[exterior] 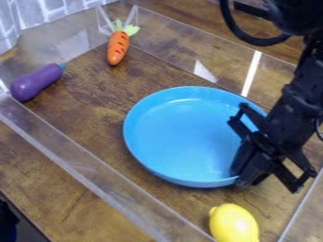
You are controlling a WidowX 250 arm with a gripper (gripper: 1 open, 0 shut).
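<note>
My black gripper (259, 161) is at the right side of the blue round tray (177, 137), low over its rim, fingers pointing down; its fingertips are dark and look shut, with nothing visible between them. A yellow lemon-like toy (233, 223) lies below the tray near the bottom edge.
A purple eggplant toy (34, 83) lies at the left, an orange carrot toy (119, 44) at the upper left. Clear plastic walls border the wooden surface. Bare wood shows left of the tray.
</note>
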